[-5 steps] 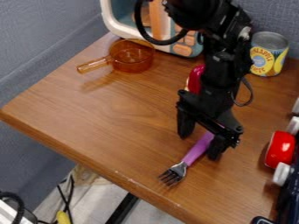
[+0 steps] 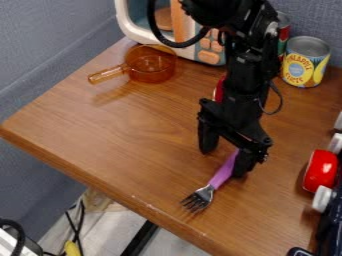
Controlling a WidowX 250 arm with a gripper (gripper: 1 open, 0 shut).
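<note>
A fork with a purple handle and metal tines lies on the wooden table near the front middle, tines pointing toward the lower left. My black gripper is low over the handle's upper end, which is partly hidden by it. Whether the fingers touch or hold the handle, and how far apart they stand, is not clear.
An amber pan, a toy kitchen set and cans stand at the back. A red item and white ones line the right edge. The left of the table is clear.
The fork looks unmoved.
</note>
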